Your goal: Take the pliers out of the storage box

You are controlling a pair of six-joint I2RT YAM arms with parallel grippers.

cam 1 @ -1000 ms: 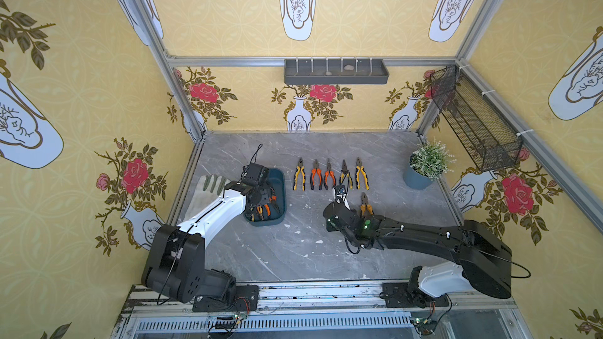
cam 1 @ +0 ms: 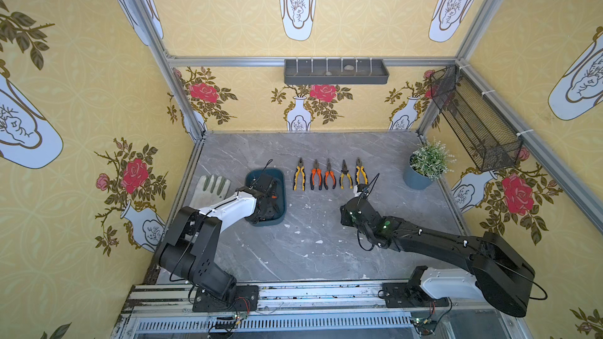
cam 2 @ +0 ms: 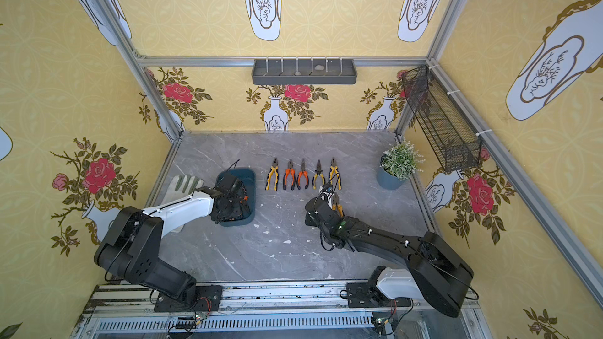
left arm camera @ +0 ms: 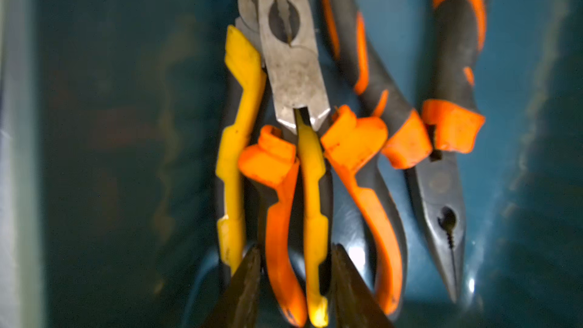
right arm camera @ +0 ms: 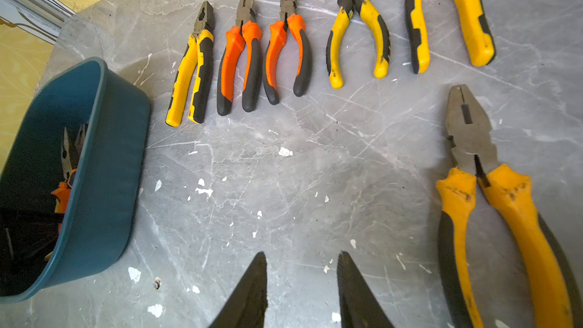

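Inside the blue storage box [cam 1: 284, 193], the left wrist view shows several pliers lying close together. My left gripper is in the box, its fingers parted. A yellow handle [left arm camera: 314, 218] and an orange handle [left arm camera: 279, 224] of two overlapping pliers lie in the gap, and the fingers do not look closed on either. At the right in that view, black-and-orange pliers [left arm camera: 438, 188] point their jaws nearer. Over bare tabletop, my right gripper is open and empty. A loose pair of yellow-black pliers [right arm camera: 516, 206] lies to its right.
Several pliers stand in a row behind, including orange ones [right arm camera: 240, 54] and yellow ones [right arm camera: 194, 66]. White gloves [cam 1: 210, 191] lie left of the box, a potted plant [cam 1: 427, 166] stands at the right. Tabletop between box and right gripper is clear.
My left gripper has moved rightward and toward the front within the box, covering more of its contents. The right arm has shifted right and now hides the loose pliers in the top left view.
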